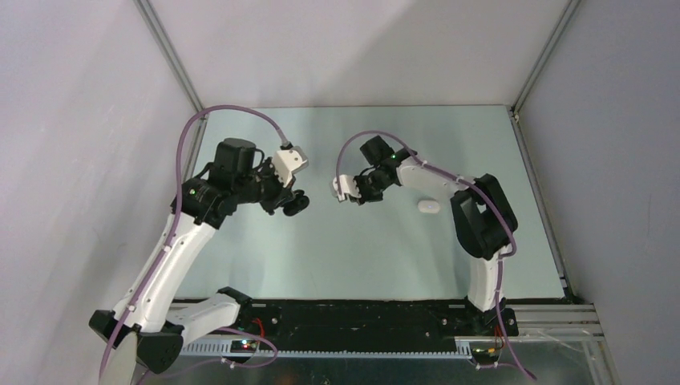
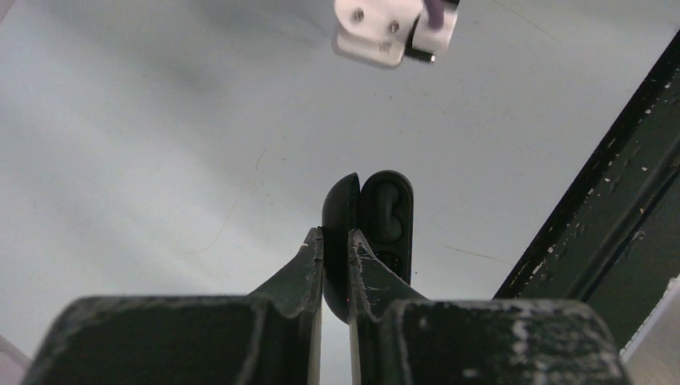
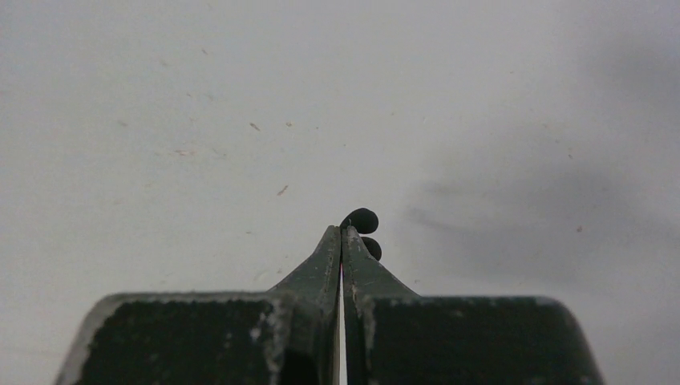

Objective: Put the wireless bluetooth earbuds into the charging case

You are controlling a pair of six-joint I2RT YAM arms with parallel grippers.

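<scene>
My left gripper is shut on the black charging case (image 2: pixel 386 200), holding it in the air. The case's lid stands open, and its inner side with a moulded hollow shows; whether an earbud sits in it I cannot tell. From above, the case (image 1: pixel 296 202) appears as two dark lobes left of centre. My right gripper is shut, with a small black earbud (image 3: pixel 363 220) at its very tips, its rounded ends sticking out to the right. In the top view, the right arm's own body hides these fingertips.
A small white oval object (image 1: pixel 429 206) lies on the table beneath the right forearm. The pale table (image 1: pixel 353 257) is otherwise bare. The right arm's white camera housing (image 2: pixel 377 28) appears at the top of the left wrist view, apart from the case.
</scene>
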